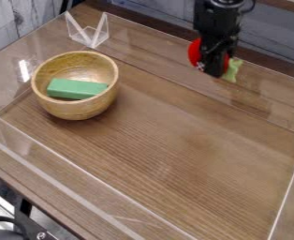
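Note:
At the upper right of the camera view my gripper (213, 58) is shut on a red object (198, 52) with a pale green part (231, 69) beside it; its exact shape is too small to tell. A round wooden bowl (75, 103) at the left holds a green block (79, 87).
A small clear plastic V-shaped piece (84, 30) stands at the upper left. The wooden table (162, 178) is clear across the middle, front and right. Its raised back edge runs behind my gripper.

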